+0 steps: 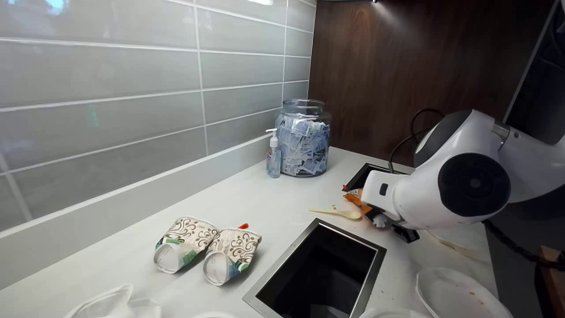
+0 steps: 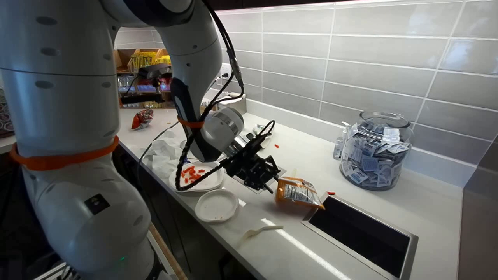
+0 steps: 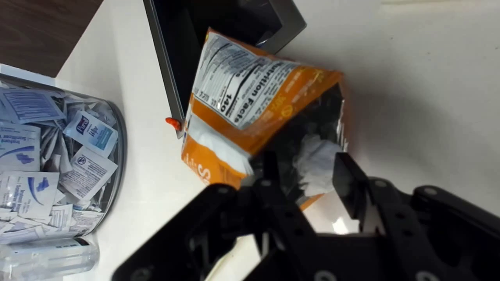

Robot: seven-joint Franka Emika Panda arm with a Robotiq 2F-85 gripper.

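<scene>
An orange and silver snack bag [image 3: 262, 105] lies beside the far bin opening, one corner over its rim, with its printed back showing in the wrist view. Its near end shows dark and creased, with a crumpled white piece [image 3: 318, 164] against it. My gripper is over this near end, its two black fingers [image 3: 349, 180] visibly apart. The crumpled piece shows between them; whether either finger touches it or the bag cannot be told. From exterior view 2 the gripper [image 2: 271, 181] is just left of the bag [image 2: 298, 192], low over the counter.
A glass jar of sachets [image 1: 303, 140] and a pump bottle [image 1: 273, 159] stand by the tiled wall. Two bin openings are set into the counter, the nearer with a steel rim [image 1: 286, 259]. Two paper cups [image 1: 233, 249], a pale plastic spoon [image 1: 336, 213] and plates lie around.
</scene>
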